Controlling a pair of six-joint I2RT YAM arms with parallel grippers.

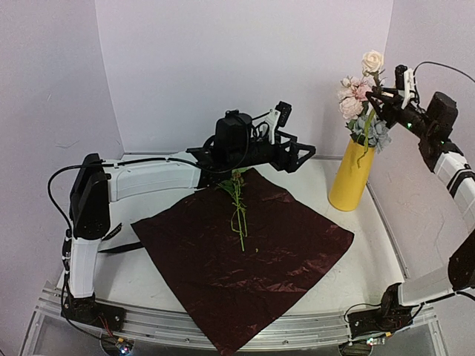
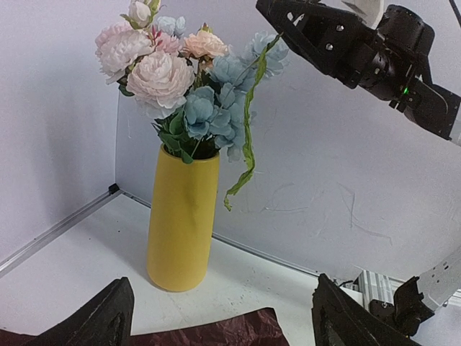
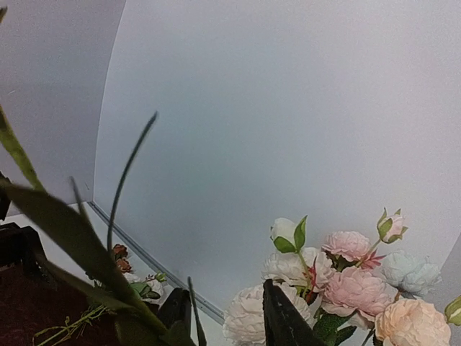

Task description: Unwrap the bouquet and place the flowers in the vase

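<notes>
The yellow vase (image 1: 352, 176) stands upright at the right with pink, white and blue flowers (image 2: 155, 76) in it. A white rose (image 1: 372, 61) is above my right gripper (image 1: 375, 99), outside the vase mouth. Its long green leaf (image 2: 248, 137) dangles beside the blue flowers and the vase's upper side, not inside the vase. In the right wrist view a stem and leaves (image 3: 72, 231) cross towards the left finger (image 3: 177, 310); a gap shows between the fingers, and their grip on the stem is unclear. My left gripper (image 1: 304, 154) is open and empty, left of the vase.
Several more stems (image 1: 239, 211) lie on the dark red cloth (image 1: 297, 245), their heads partly under the left arm; red and white blooms show in the right wrist view. White table (image 1: 312, 278) is bare around the vase. Walls rise behind and at the right.
</notes>
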